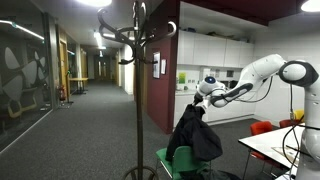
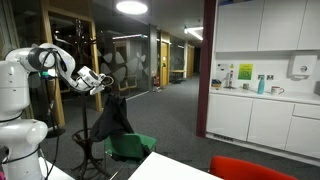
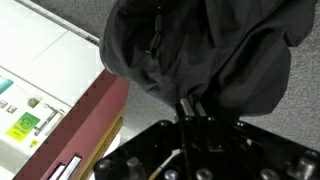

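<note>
A dark jacket [image 1: 196, 136] hangs bunched from my gripper [image 1: 201, 103], its lower part draped over the green chair [image 1: 184, 160] in exterior view 1. In exterior view 2 the jacket [image 2: 112, 118] drops as a dark length of cloth below the gripper [image 2: 103, 92], just above and beside the green chair [image 2: 137, 146]. Black folds of the jacket [image 3: 190, 45] with a zip pull fill much of the wrist view. There my gripper is shut on a gathered bit of the cloth. The fingertips are partly lost against the dark fabric.
A dark coat stand [image 1: 139, 90] with curved hooks rises in the foreground of exterior view 1, left of the jacket. A white table [image 2: 175, 166] and a red chair [image 2: 245, 168] stand near the front of exterior view 2. The corridor floor [image 1: 80, 120] is clear.
</note>
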